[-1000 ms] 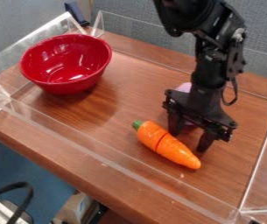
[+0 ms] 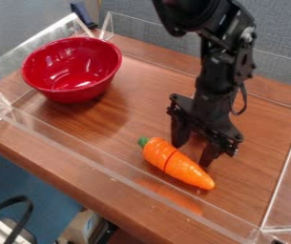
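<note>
My black gripper hangs down over the wooden table right of centre, its fingertips low, just behind an orange carrot. The carrot lies on the table with its green top toward the back left. Nothing is between the fingers, and they are open. A red bowl stands at the back left.
Clear plastic walls border the work area, at left, front and right. The middle left of the table is clear. A black cable and some hardware lie off the table at the lower left.
My gripper has shifted slightly left toward the carrot. A pink object that showed behind the fingers a second ago is now hidden. The carrot has shifted slightly left.
</note>
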